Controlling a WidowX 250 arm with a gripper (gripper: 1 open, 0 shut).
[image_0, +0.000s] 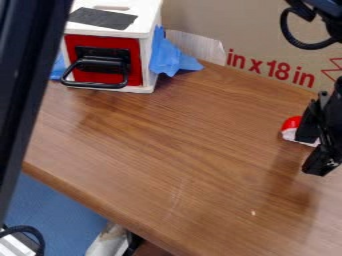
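Observation:
The black gripper (315, 140) is at the right edge of the camera view, low over the wooden table (160, 160). Just behind and left of it sits a small red and white object (291, 128), partly hidden by the gripper. Whether the fingers are open or shut, or touch the object, is unclear.
A white box with a red front (100, 60) and black handle stands at the back left, with blue cloth (171, 58) beside it. Cardboard (254, 40) backs the table. The middle of the table is clear. A dark frame crosses the left edge.

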